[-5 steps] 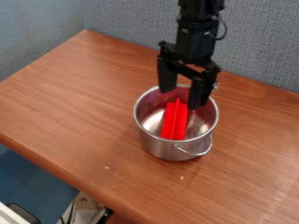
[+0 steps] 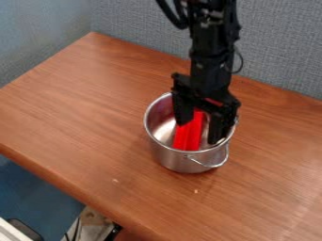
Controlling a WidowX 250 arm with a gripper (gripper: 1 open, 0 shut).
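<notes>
A steel pot (image 2: 183, 159) with a side handle stands on the wooden table. Inside it lie red bar-shaped pieces (image 2: 186, 136), upright or leaning, their upper part partly hidden. The black gripper (image 2: 199, 123) reaches down into the pot from above, open, its fingers on either side of the red pieces; whether they touch them I cannot tell.
The wooden table (image 2: 75, 113) is clear to the left and right of the pot. A grey panel wall (image 2: 283, 52) runs behind it. Cables lie below the near left edge.
The gripper has moved down from above the pot into it, around the red pieces. The pot stays in place.
</notes>
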